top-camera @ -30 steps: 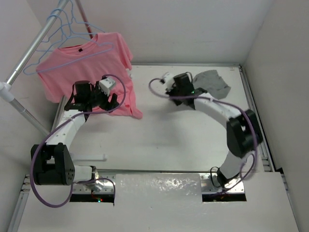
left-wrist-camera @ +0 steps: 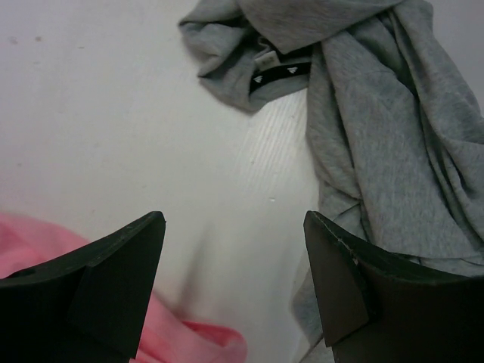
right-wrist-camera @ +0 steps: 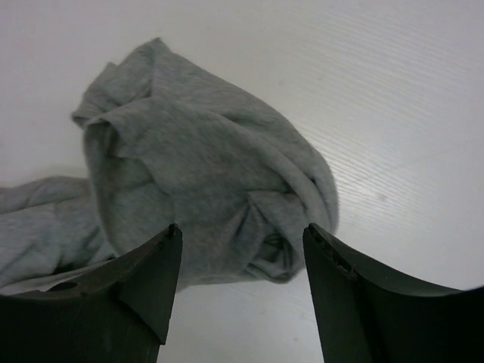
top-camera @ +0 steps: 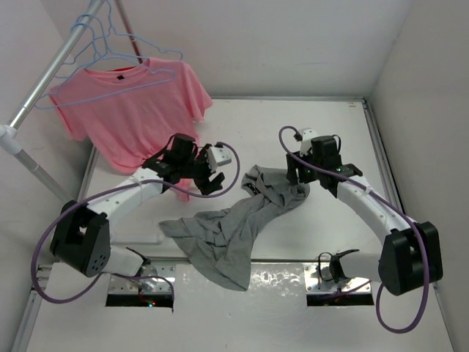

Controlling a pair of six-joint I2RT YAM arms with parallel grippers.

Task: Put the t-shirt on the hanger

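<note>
A grey t-shirt [top-camera: 231,235] lies crumpled across the table, its bunched upper end under my right gripper [top-camera: 297,172]; that end shows folded in the right wrist view [right-wrist-camera: 204,166]. My left gripper [top-camera: 209,176] hovers left of that end, above bare table, with the grey cloth [left-wrist-camera: 393,136] to its right. Both grippers stand open, nothing seen between their fingers. Blue hangers [top-camera: 110,95] hang on a metal rail [top-camera: 55,66] at upper left, one with a pink t-shirt [top-camera: 128,117] on it.
The pink shirt's lower edge [left-wrist-camera: 41,242] reaches the table beside my left gripper. Walls border the table at back and sides. The back middle and right of the table [top-camera: 249,128] is bare.
The grey shirt has moved from the back right toward the front and now lies spread diagonally. My left arm has moved right and forward; the right gripper has moved right and forward too.
</note>
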